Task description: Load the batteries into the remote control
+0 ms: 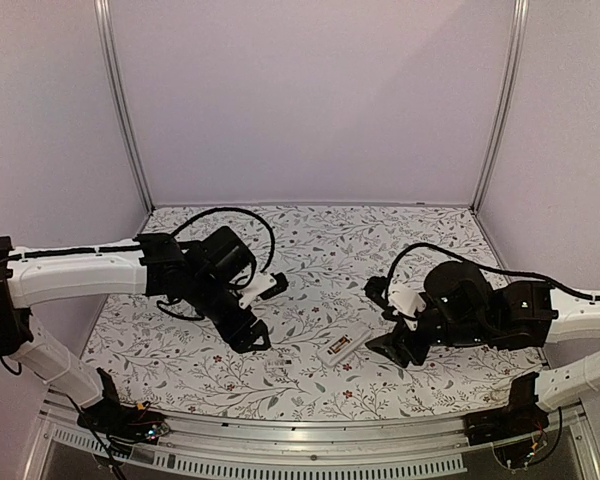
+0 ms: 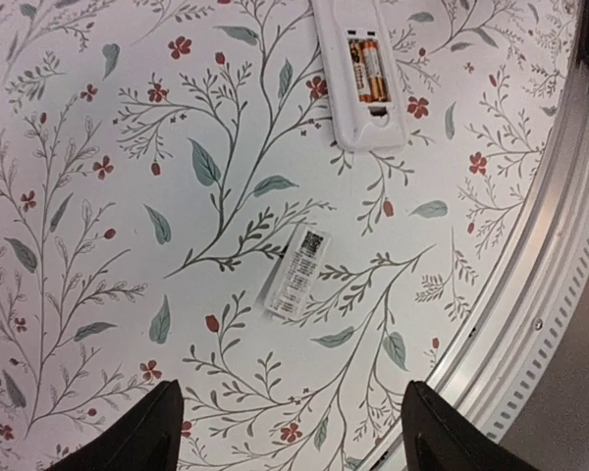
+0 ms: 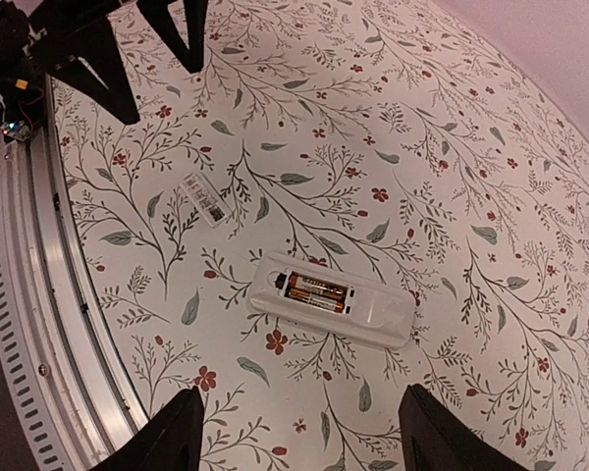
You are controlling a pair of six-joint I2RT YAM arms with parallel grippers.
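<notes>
A white remote [image 1: 342,347] lies on the floral mat, its battery compartment open with two batteries inside; in the left wrist view the remote [image 2: 358,128] is at the top. A small light battery cover [image 2: 296,272] lies apart from it, to its left in the top view. My left gripper [image 1: 248,342] hangs open above and left of the cover, nothing between its fingers. My right gripper [image 1: 398,352] hangs open just right of and above the remote, also empty.
The metal rail [image 1: 313,428] runs along the front edge of the mat. The back and middle of the mat are clear, with walls at the back and sides.
</notes>
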